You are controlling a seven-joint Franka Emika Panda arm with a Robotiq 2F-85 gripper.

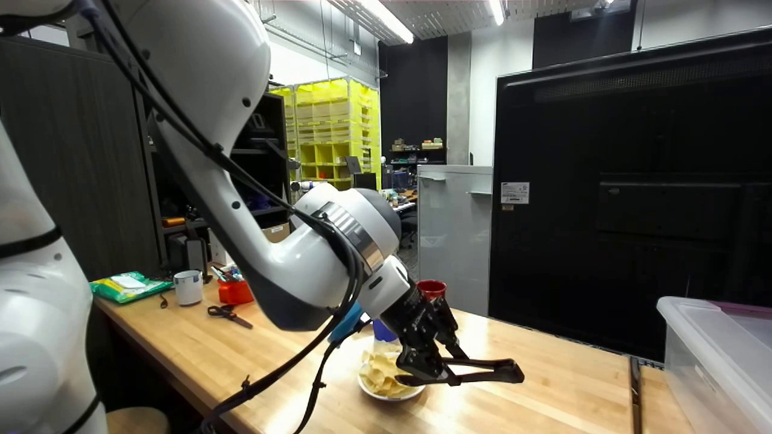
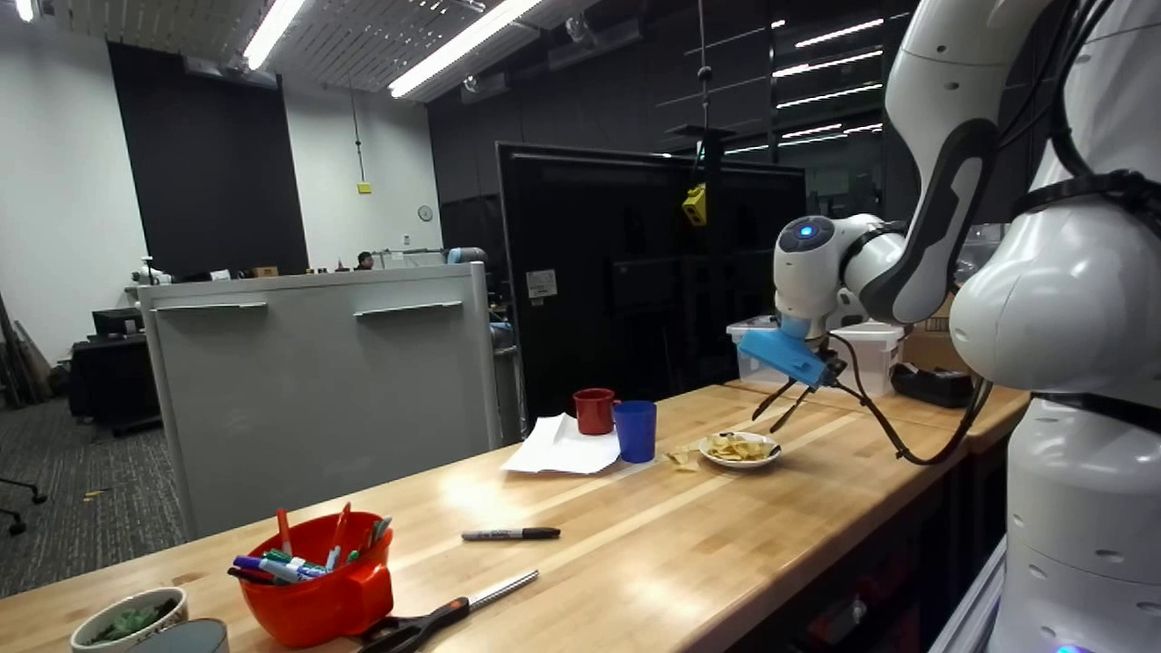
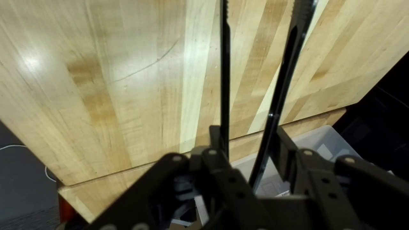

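Observation:
Black tongs with two long, spread arms are held in my gripper, whose fingers press on them from either side. Nothing shows between the visible parts of the tongs' arms; their far ends run out of the wrist view. A white bowl of pale chips stands on the table behind the tongs in exterior view 1. In exterior view 2, the gripper hangs above and beside the bowl, the tongs apart from the tabletop. Small dark marks show at the bowl's edge, too small to identify.
Near the bowl stand a blue cup and a red mug, with white paper beside them. A marker, scissors and a red pen holder lie farther off. A clear bin stands beyond bare table.

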